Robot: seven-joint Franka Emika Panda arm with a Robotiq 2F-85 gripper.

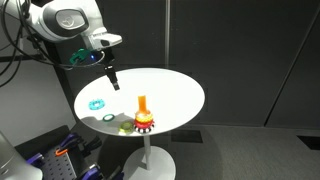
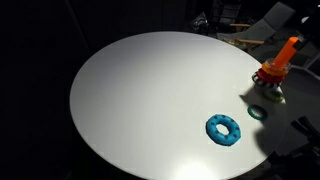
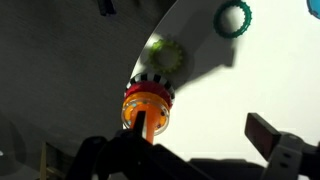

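A toy stack with an orange post (image 1: 142, 103) stands upright near the front edge of the round white table (image 1: 180, 88). In the wrist view its orange top (image 3: 147, 110) lies above a red ring and a black-and-white band. Beside it lies a yellow-green ring (image 3: 156, 54), close to the table's edge. A dark green ring (image 3: 218, 20) is farther along, and a blue bumpy ring (image 2: 212, 124) lies flat beyond that. Above the table's left side hangs my gripper, open, its fingers wide apart and nothing between them.
Most of the white tabletop (image 2: 150, 90) is bare. Dark floor (image 3: 50, 60) shows past the table's edge, close to the stack. A chair-like object (image 2: 262, 30) stands behind the table in the second exterior view.
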